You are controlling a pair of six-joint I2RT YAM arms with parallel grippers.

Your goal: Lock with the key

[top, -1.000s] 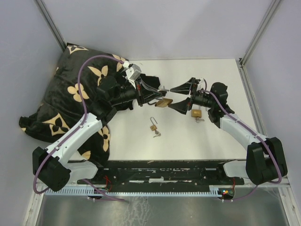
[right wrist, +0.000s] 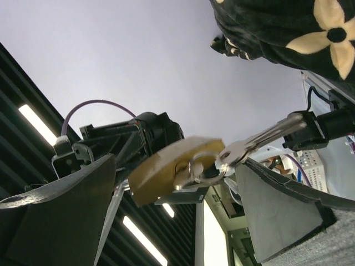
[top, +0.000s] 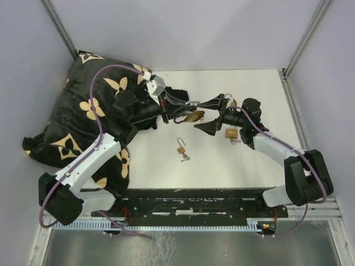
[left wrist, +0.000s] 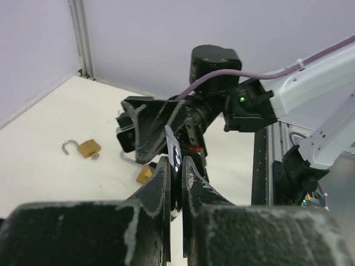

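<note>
A brass padlock [top: 194, 116] hangs in the air over the table, and my left gripper [top: 189, 109] is shut on its shackle. The metal of the shackle [left wrist: 172, 145] shows clamped between those fingers in the left wrist view. From the right, my open right gripper [top: 209, 116] reaches toward the padlock, one finger on the far side and one on the near side. Its own view shows the brass body [right wrist: 166, 169] with a ring and keys [right wrist: 252, 146] hanging in the gap between the fingers, blurred. Whether a finger touches the keys cannot be told.
Another brass padlock [top: 231, 133] with keys lies under the right arm. A smaller padlock [top: 181, 150] with its shackle out and a key lies nearer the middle of the table. A dark flowered cloth [top: 83, 105] covers the left side. The front right of the table [top: 222, 172] is bare.
My right gripper has moved a little left, closer to the hanging padlock, its fingers still open. The padlock's body has shifted and turned slightly. The left arm looks unmoved.
</note>
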